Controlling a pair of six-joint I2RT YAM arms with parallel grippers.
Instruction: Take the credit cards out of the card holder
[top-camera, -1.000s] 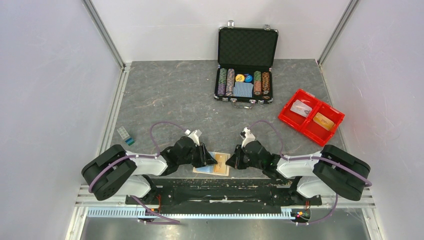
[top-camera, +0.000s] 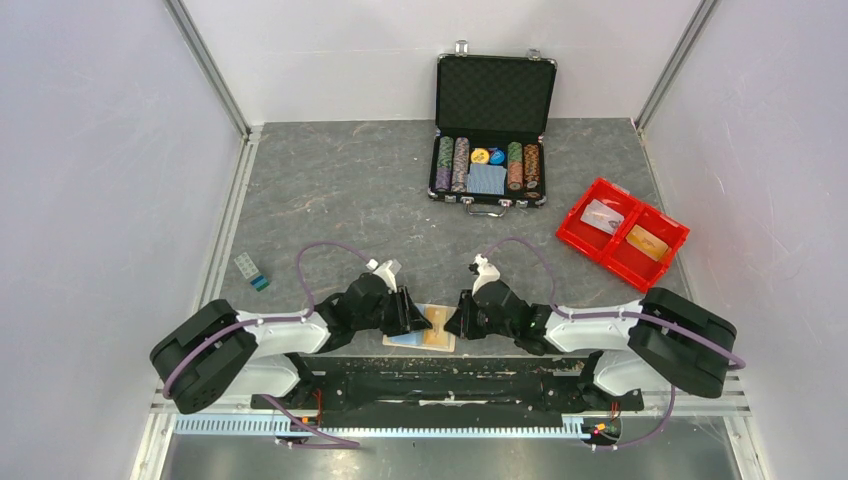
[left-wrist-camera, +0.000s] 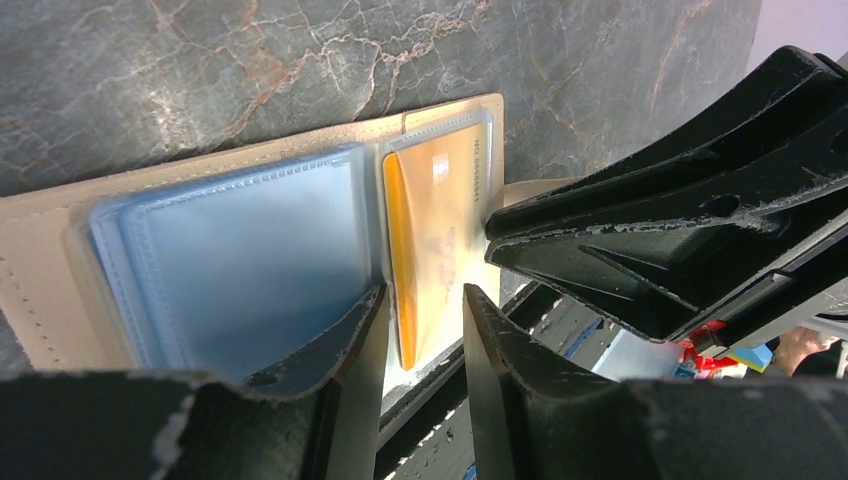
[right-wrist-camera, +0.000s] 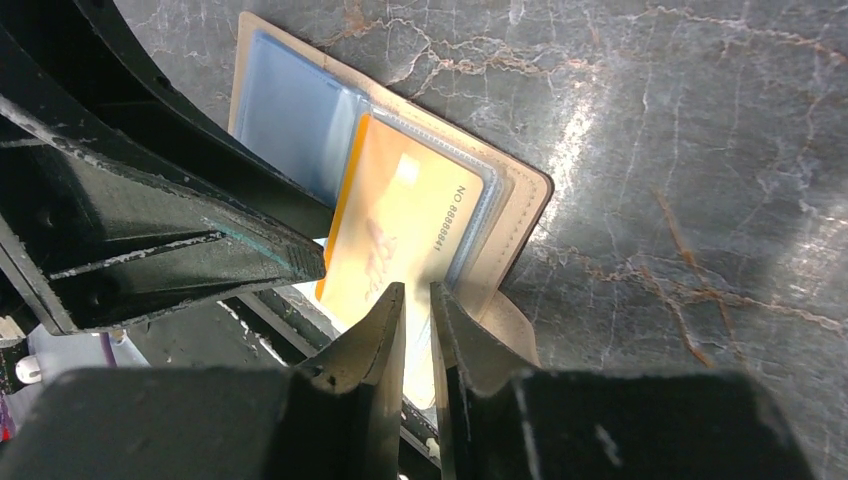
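The card holder (top-camera: 438, 343) lies opened out near the front edge of the table, between my two grippers. It has a tan backing (left-wrist-camera: 250, 150) and clear sleeves; the blue sleeve (left-wrist-camera: 240, 255) shows no card. A yellow-orange card (right-wrist-camera: 400, 215) sits in the other sleeve, its orange edge at the sleeve's mouth. My left gripper is open, its fingers on either side of that orange edge, nothing gripped. My right gripper is partly open with a narrow gap, at the outer edge of the card's sleeve; whether its fingertips touch the sleeve I cannot tell.
A red two-part tray (top-camera: 594, 253) stands at the right, with a white card (top-camera: 602, 217) and an orange card (top-camera: 647, 243) in it. A poker chip case (top-camera: 490, 198) stands open at the back. A small block (top-camera: 251, 271) lies at the left. Mid-table is clear.
My right gripper has moved a little to the left, closer to the left one. The card holder has slid slightly left. The left gripper has barely moved.
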